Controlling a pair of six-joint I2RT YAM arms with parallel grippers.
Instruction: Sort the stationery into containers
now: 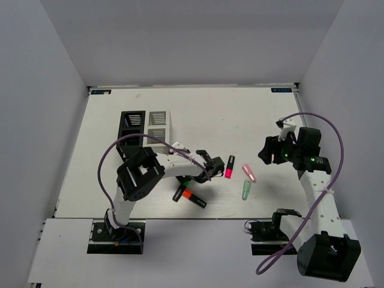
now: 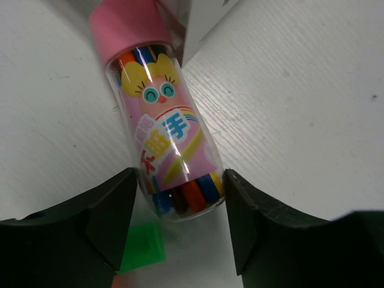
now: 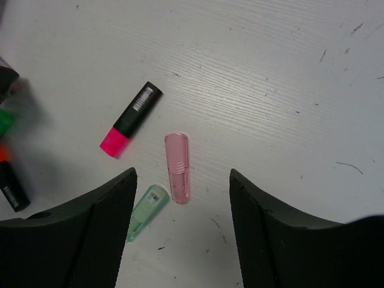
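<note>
In the left wrist view, my left gripper has its fingers on either side of the lower end of a clear pen tube [image 2: 162,120] with pink cap and cartoon label; whether it grips is unclear. A green-ended marker [image 2: 138,246] lies below it. My right gripper is open above the table's right side. In the right wrist view lie a black-pink marker [image 3: 132,117], a pink tube [image 3: 177,165], a green tube [image 3: 147,213] and a black-orange marker [image 3: 12,186].
A black container [image 1: 123,126] and a white container [image 1: 167,126] stand side by side at the back left, partly behind the left arm. The back and right of the table [image 1: 222,114] are largely clear.
</note>
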